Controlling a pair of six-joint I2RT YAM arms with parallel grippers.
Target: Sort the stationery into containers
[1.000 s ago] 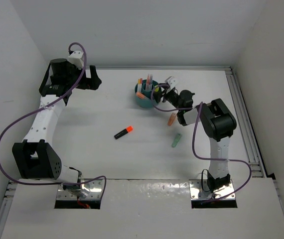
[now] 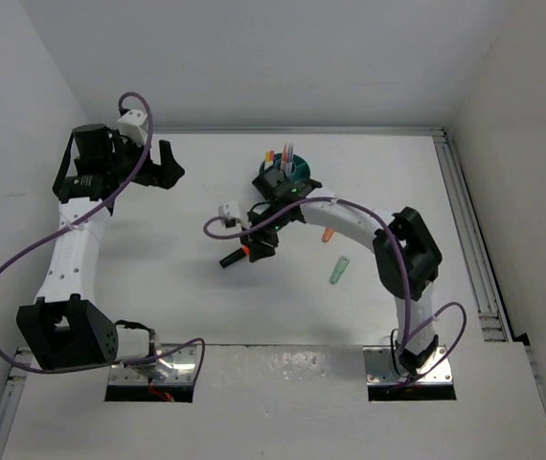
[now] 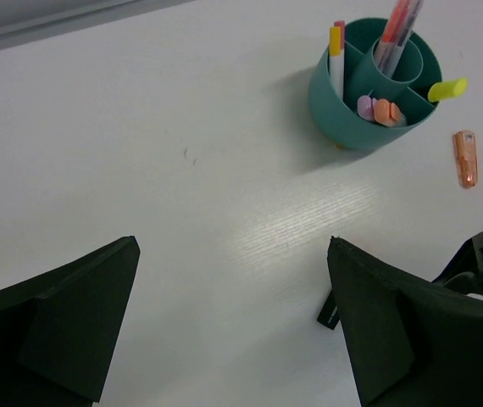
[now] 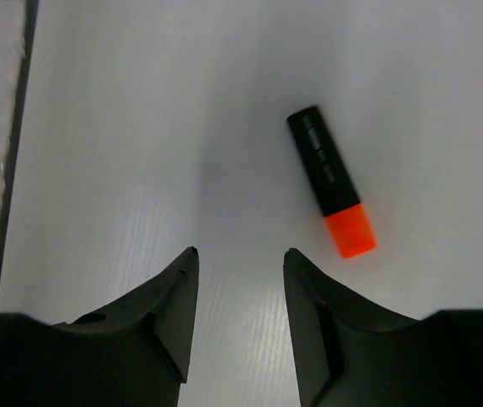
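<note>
My right gripper (image 2: 261, 243) hangs above the black marker with orange end (image 4: 322, 170), part open, with nothing between its fingers in the right wrist view. My left gripper (image 2: 168, 163) stands open and empty at the back left. The teal organizer (image 3: 339, 119) holds several pens and markers, including a yellow one (image 3: 447, 89). An orange item (image 3: 466, 158) and a pale green item (image 2: 339, 269) lie loose on the table to its right and front.
The white table (image 2: 158, 259) is largely clear at the left and centre. Metal rails (image 2: 455, 192) edge it at the back and right.
My right gripper has moved from over the organizer down-left to above the black marker. My left arm has shifted slightly to the left.
</note>
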